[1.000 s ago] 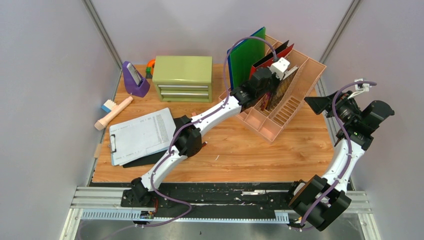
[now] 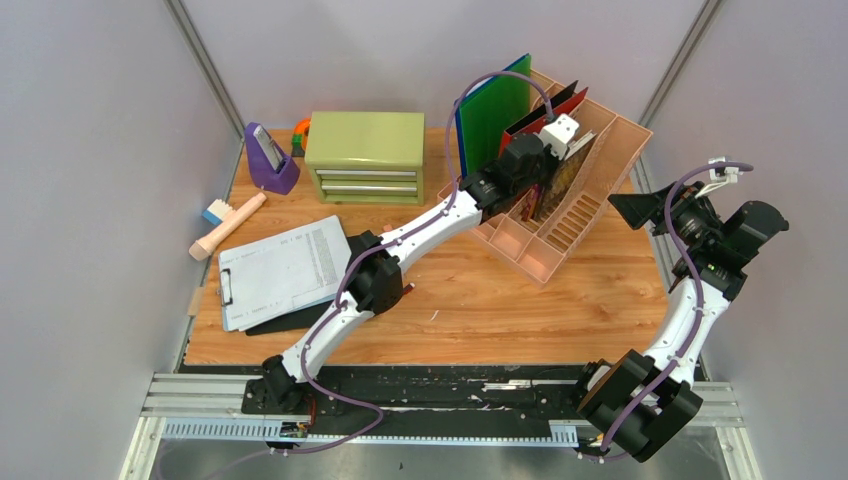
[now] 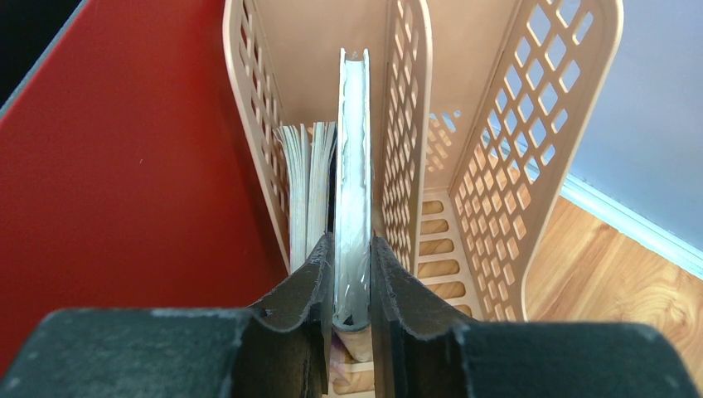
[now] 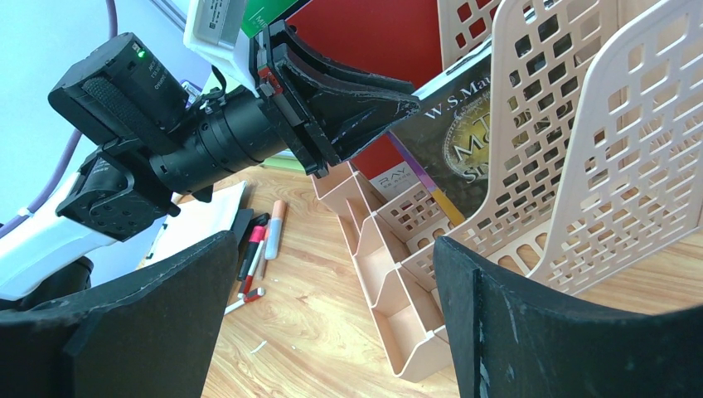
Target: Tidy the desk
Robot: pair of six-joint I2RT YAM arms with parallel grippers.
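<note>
A peach-coloured file organizer point(image 2: 618, 150) stands at the back right of the desk. Inside one of its slots is a dark-covered book point(image 4: 460, 133), and the pale edge of its pages point(image 3: 354, 182) lies between the fingers of my left gripper, which is shut on it. Thin booklets point(image 3: 311, 178) share that slot. To the left, the organizer also holds a red folder point(image 3: 124, 182) and a green folder point(image 2: 495, 112). Off the desk's right side, my right gripper hangs apart from the organizer, its fingers spread with nothing between them.
A green drawer box point(image 2: 365, 140) and a purple holder point(image 2: 272, 172) stand at the back left. A clipboard point(image 2: 285, 270) lies on the left with a wooden roller point(image 2: 228, 226) behind it. Several pens and markers point(image 4: 257, 249) lie beside the clipboard. The front right desktop is bare.
</note>
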